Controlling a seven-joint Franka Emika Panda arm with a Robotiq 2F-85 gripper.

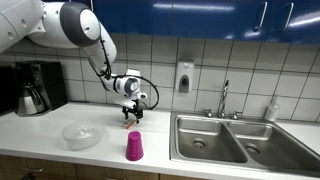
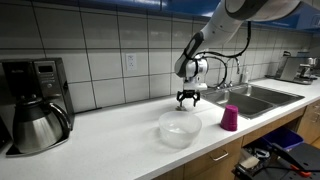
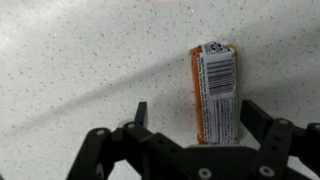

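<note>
A small orange item with a grey printed label [image 3: 218,90] lies flat on the light speckled counter. In the wrist view it sits between the black fingers, closer to the right one. My gripper is open above it, with visible space between the left finger and the item. From exterior view 1, the orange item [image 1: 131,124] shows just under the gripper, near the middle of the counter. Exterior view 2 has the gripper [image 2: 188,102] low over the counter, but the item is hard to make out there.
A clear bowl [image 1: 86,134] stands at the front left of the item, and a magenta cup [image 1: 134,147] in front of it. To the right is a double sink [image 1: 235,140]. A coffee maker [image 2: 39,108] stands at the counter's far end, with clear counter before it.
</note>
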